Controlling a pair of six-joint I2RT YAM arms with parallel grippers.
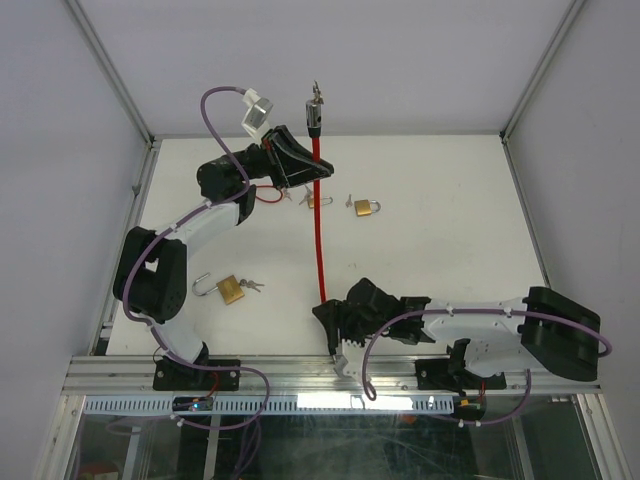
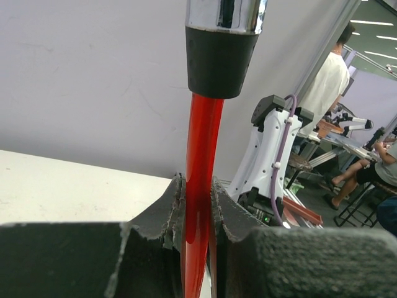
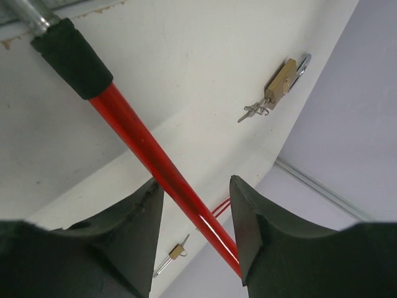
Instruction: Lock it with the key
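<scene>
A long red cable lock (image 1: 318, 230) stretches from back to front in the top view. Its metal head (image 1: 314, 115), with what looks like a key (image 1: 317, 90) in its top, points to the back wall. My left gripper is shut on the red cable, just below the black collar (image 2: 217, 65). At the cable's front end sits my right gripper, its fingers apart. In the right wrist view the red cable (image 3: 146, 146) slants across the gap, with a black sleeve (image 3: 73, 59) and metal tip (image 3: 37, 17) beyond.
An unlatched brass padlock (image 1: 230, 290) with keys (image 1: 252, 285) lies at the left. Two smaller padlocks lie behind the middle, both of them brass. A thin red cord (image 1: 268, 195) is near my left gripper. The table's right side is clear.
</scene>
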